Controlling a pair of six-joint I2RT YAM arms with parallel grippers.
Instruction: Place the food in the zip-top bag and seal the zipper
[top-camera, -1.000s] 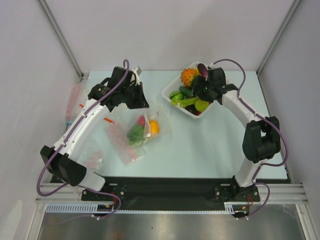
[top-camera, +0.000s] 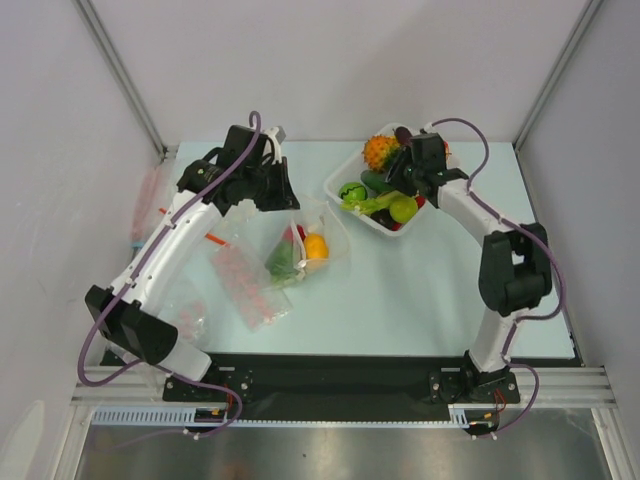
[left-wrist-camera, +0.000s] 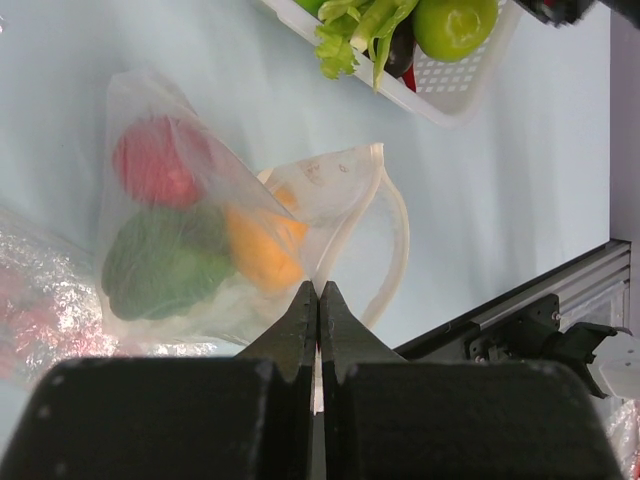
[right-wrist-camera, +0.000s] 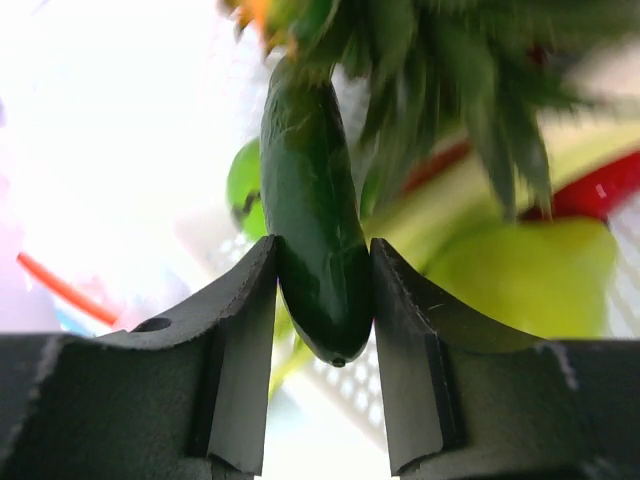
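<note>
In the right wrist view, my right gripper is shut on the near end of a dark green cucumber (right-wrist-camera: 315, 190), whose far end passes under spiky pineapple leaves (right-wrist-camera: 480, 90). The clear zip top bag (left-wrist-camera: 215, 300) holds a red item (left-wrist-camera: 160, 160), a leafy green one (left-wrist-camera: 165, 262) and an orange one (left-wrist-camera: 265, 245), blurred by the plastic. My left gripper pinches the rim of this bag, its fingers together. To the right of the pinch the bag's mouth gapes in a loop.
The white basket (top-camera: 338, 185) stands right of the bag, holding several foods, among them a light green pepper (top-camera: 403, 209) and a pineapple (top-camera: 381, 151). Flat printed bags (top-camera: 250, 285) lie at left. Bare table spans the front right.
The right fingers have come together on the cucumber, and the basket looks blurred below. My left gripper has shifted slightly with the bag's rim, and the mouth loop looks wider.
</note>
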